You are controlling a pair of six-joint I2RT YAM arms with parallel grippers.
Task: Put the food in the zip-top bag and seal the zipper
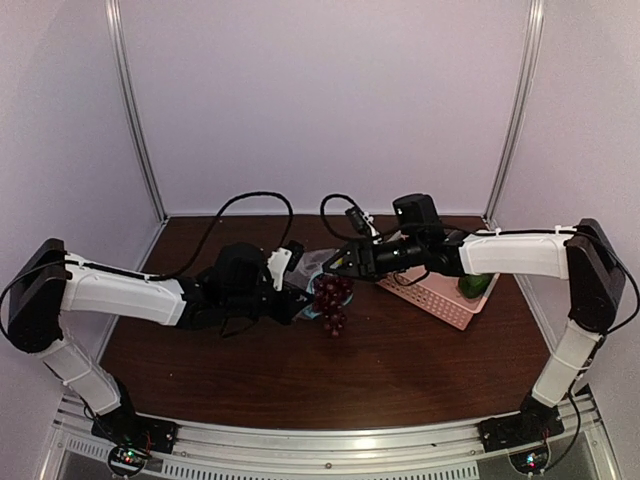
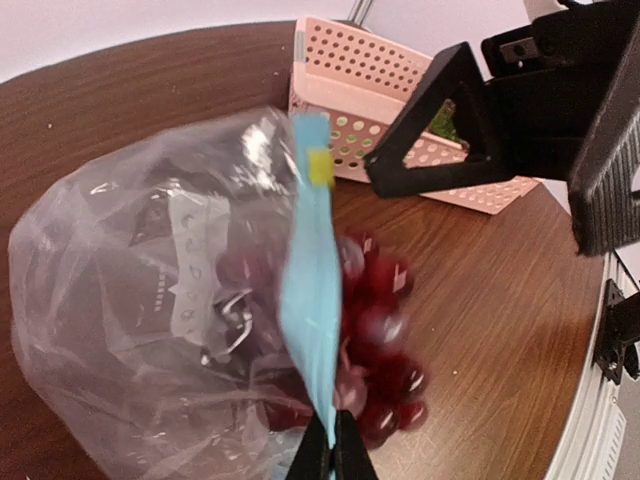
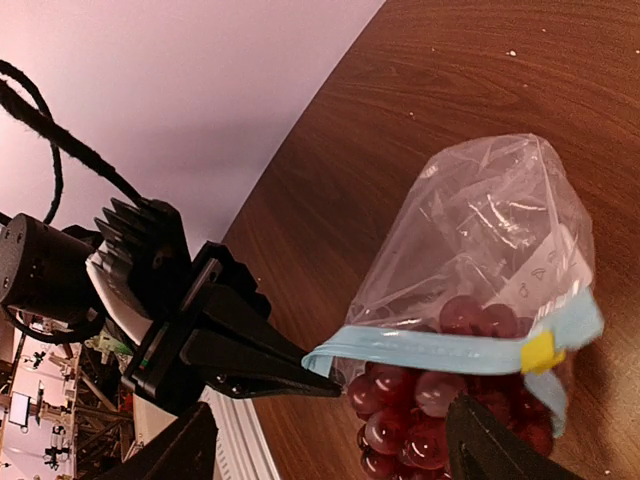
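Note:
My left gripper (image 1: 306, 299) is shut on one end of the blue zip strip (image 2: 310, 270) of a clear bag (image 3: 490, 190). A yellow slider (image 3: 541, 352) sits near the strip's other end. Red grapes (image 1: 332, 298) straddle the bag's mouth: some show through the plastic, and many hang outside past the strip, as the left wrist view shows. My right gripper is open close to the grapes and strip, its fingers (image 3: 485, 445) blurred and apart. Nothing is seen held between them. In the top view the arms hide much of the bag.
A pink basket (image 1: 440, 299) stands at the back right behind the right arm, with a green item (image 1: 474, 285) inside. The front of the brown table (image 1: 330, 385) is clear.

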